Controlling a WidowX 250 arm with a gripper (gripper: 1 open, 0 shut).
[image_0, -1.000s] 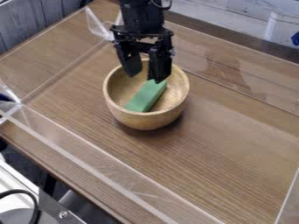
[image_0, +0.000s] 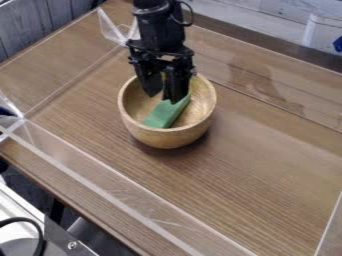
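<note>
A tan round bowl (image_0: 187, 132) sits on the wooden table, holding a green oblong object (image_0: 163, 114) lying at a slant inside. My black gripper (image_0: 163, 84) hangs from the top of the view over the back half of the bowl, its lower parts reaching down near the green object's upper end. The fingers stand apart, dark against the light tan bowl interior.
Bare wooden table (image_0: 254, 180) surrounds the bowl on the right and front. Clear plastic edging runs along the left, with white items and a black cable at the lower left. A small blue item shows at the top right edge.
The gripper has shifted slightly left and lower into the bowl's back part. The bowl and green object look nearly unchanged.
</note>
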